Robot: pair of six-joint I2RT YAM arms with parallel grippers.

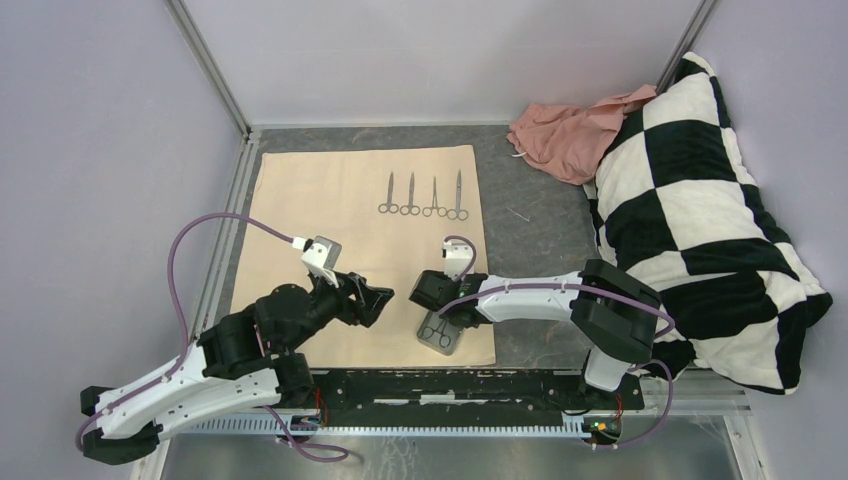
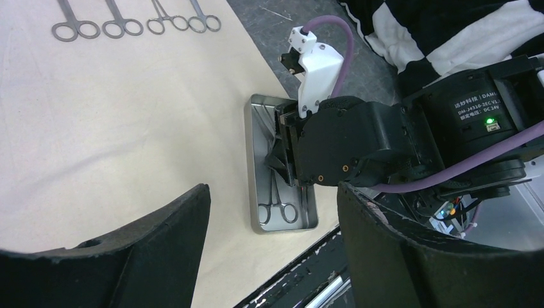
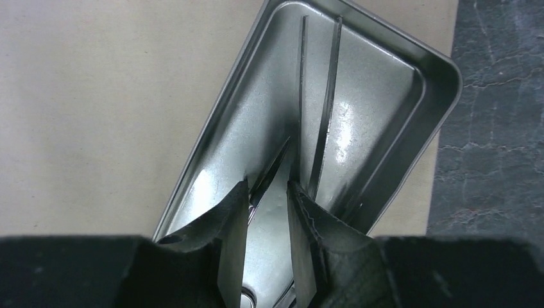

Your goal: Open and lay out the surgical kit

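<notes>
The metal tray [image 2: 253,179] lies at the near right of the paper sheet, holding scissor-like instruments [image 2: 277,208] and thin straight tools [image 3: 327,102]. My right gripper is down inside it, fingers part open around a pointed instrument tip [image 3: 277,159], beside the straight tools; whether it grips is unclear. Four ringed instruments [image 1: 423,208] lie in a row on the sheet [image 1: 340,200] above the tray. My left gripper hangs left of the tray, open, with nothing between its fingers.
A pink cloth [image 1: 570,135] and a checkered cushion [image 1: 700,240] fill the right side. The sheet's left and middle are clear, apart from my left arm over its near part.
</notes>
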